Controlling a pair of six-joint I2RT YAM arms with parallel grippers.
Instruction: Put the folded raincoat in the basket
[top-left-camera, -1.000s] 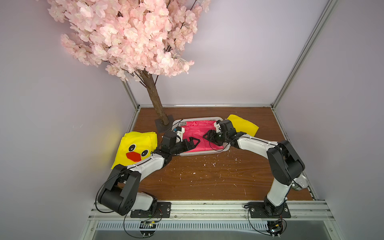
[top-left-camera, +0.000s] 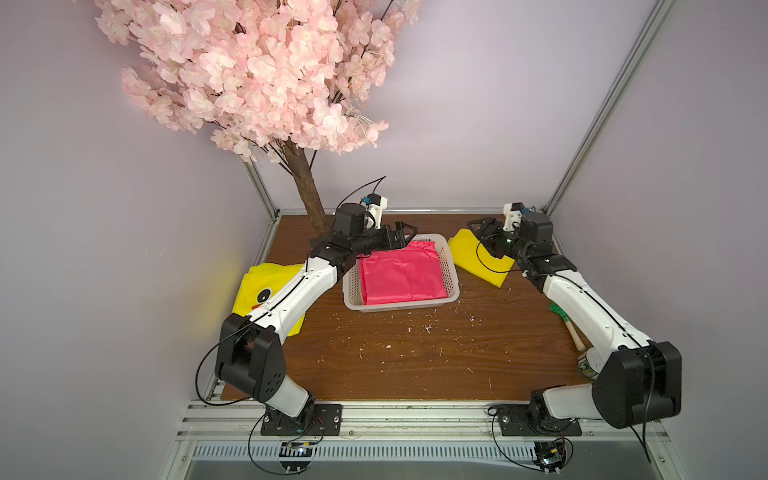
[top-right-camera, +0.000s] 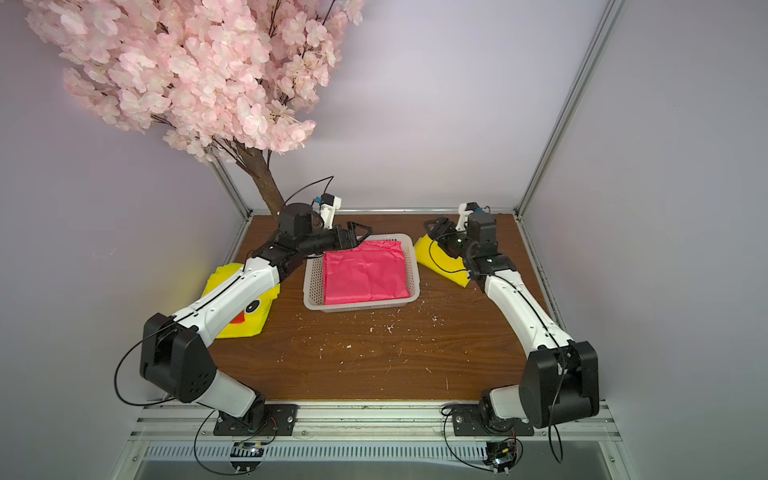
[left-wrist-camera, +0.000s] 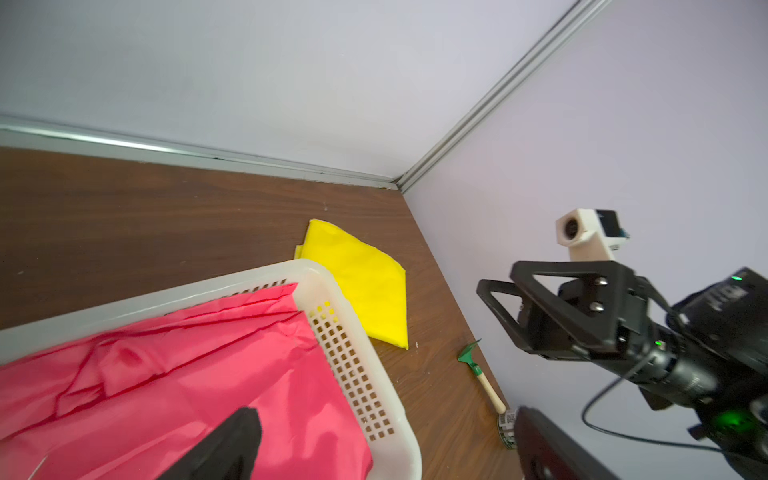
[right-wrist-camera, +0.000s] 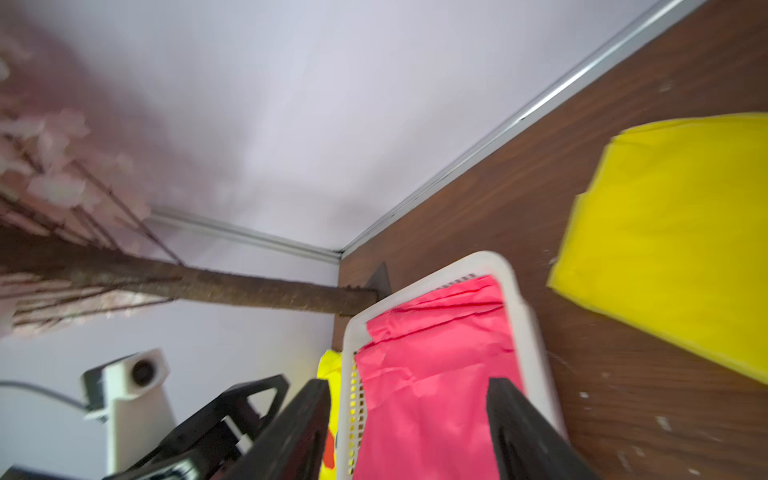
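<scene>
The raincoat could be the folded pink-red cloth (top-left-camera: 401, 276), which lies flat inside the white perforated basket (top-left-camera: 345, 289) with its far edge a little rumpled. My left gripper (top-left-camera: 406, 233) is open above the basket's far side, empty between its fingers. Off to the right, my right gripper (top-left-camera: 477, 228) is open as well and hangs over a folded yellow cloth (top-left-camera: 481, 264) that lies on the table beside the basket. In the left wrist view the pink cloth (left-wrist-camera: 264, 384) stays within the basket walls.
A yellow duck-face cloth (top-left-camera: 264, 281) lies at the table's left. Behind the basket stands a blossom tree with its trunk (top-left-camera: 305, 184). A green-headed tool (left-wrist-camera: 480, 376) and a jar lie at the right edge. The front middle is bare, with small scraps.
Both grippers have risen from low over the pink cloth. The left one moved toward the back, the right one back and to the right, over the yellow cloth.
</scene>
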